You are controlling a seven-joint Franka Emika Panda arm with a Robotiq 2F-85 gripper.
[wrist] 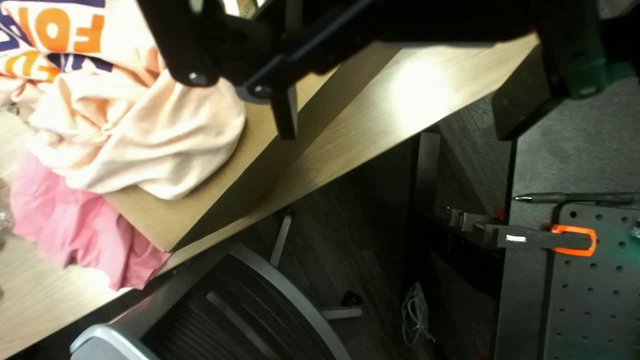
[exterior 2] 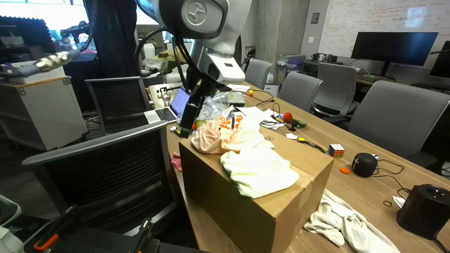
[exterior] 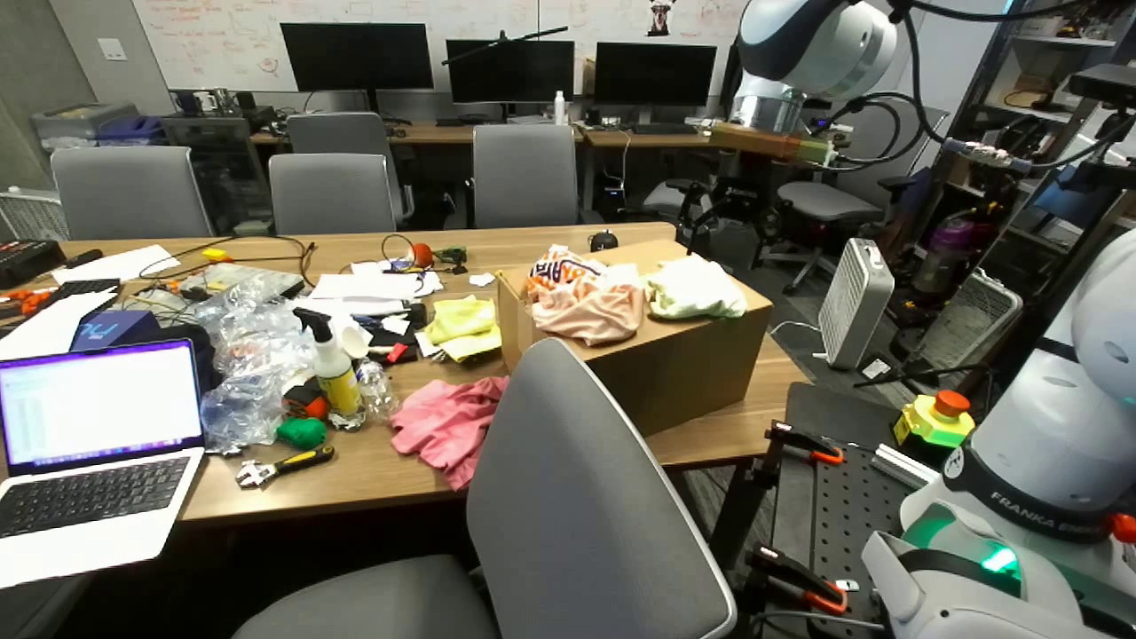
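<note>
My gripper [exterior: 729, 229] hangs in the air in front of and above the cardboard box [exterior: 682, 378]. Its fingers [wrist: 286, 114] stand wide apart in the wrist view, nothing between them. On top of the box lie a peach cloth with orange and purple lettering [exterior: 588, 307] and a pale whitish-green cloth [exterior 2: 259, 170]. A pink cloth [exterior: 453, 424] rests on the table by the box's left end. The wrist view shows the peach cloth left of the fingers; the pale cloth is not clearly visible there.
A white cloth [exterior 2: 350, 223] and a black speaker [exterior 2: 365, 164] are on the table beside the box. A chair [exterior: 596, 490] stands close in front. Plastic wrap, a spray bottle [exterior: 338, 378] and a laptop [exterior: 101, 426] crowd the table's left half.
</note>
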